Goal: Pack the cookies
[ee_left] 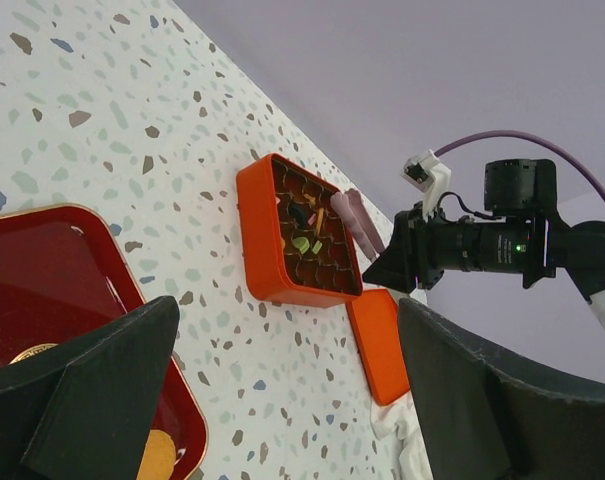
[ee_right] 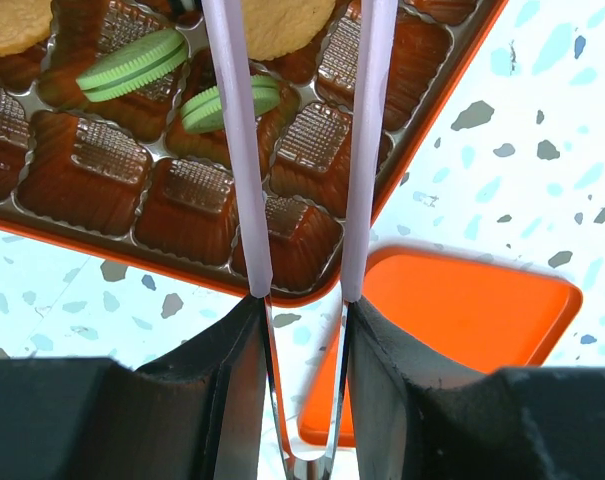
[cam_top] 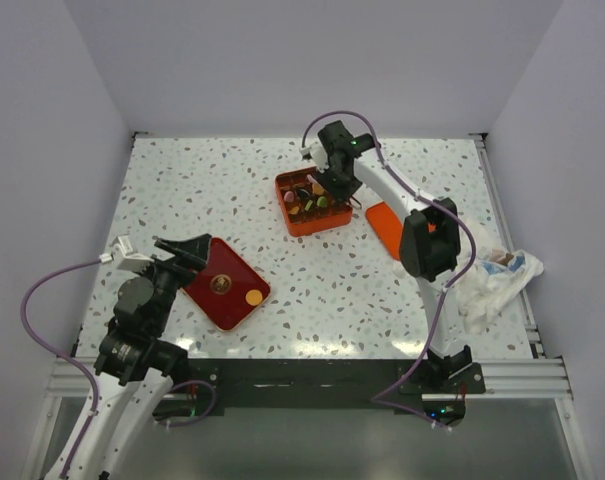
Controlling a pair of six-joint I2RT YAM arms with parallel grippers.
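Observation:
An orange cookie box (cam_top: 312, 226) at the back centre holds a compartment tray with green sandwich cookies (ee_right: 132, 65), yellow cookies (ee_right: 277, 22) and other pieces; several compartments are empty. My right gripper is over the box's right side, its long pale fingers narrowed; whether anything sits between their tips, at the picture's top edge, cannot be told. My left gripper stands open above the red tray (cam_top: 212, 295) at front left, which holds a yellow round cookie (cam_top: 253, 297) and a brown one (cam_top: 221, 284).
An orange lid (cam_top: 385, 225) lies right of the box. A crumpled white cloth (cam_top: 487, 290) is at the far right. The table's centre and front middle are clear.

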